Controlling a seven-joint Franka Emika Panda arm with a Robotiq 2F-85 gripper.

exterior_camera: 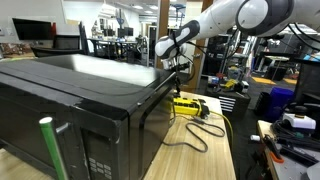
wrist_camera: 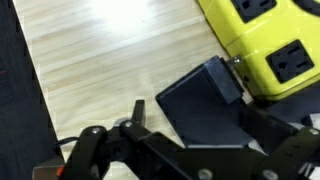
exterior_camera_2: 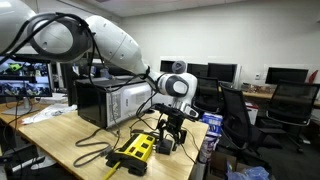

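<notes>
A small black box (wrist_camera: 203,108) lies on the wooden table, between and below the fingers of my gripper in the wrist view. The gripper is open, and its left finger (wrist_camera: 139,110) has bare table beside it. Close to the right finger is the box's raised edge; whether they touch I cannot tell. From the second exterior view, the gripper (exterior_camera_2: 169,127) points down over the dark box (exterior_camera_2: 165,145). The arm and the dark microwave mostly hide this spot in the first exterior view.
Beside the box lies a yellow power strip (exterior_camera_2: 132,152) with a cable looping over the table. A large microwave (exterior_camera: 85,105) stands on the same table. Office chairs (exterior_camera_2: 285,105) are beyond the table edge. Bare wood (wrist_camera: 95,75) shows left of the box.
</notes>
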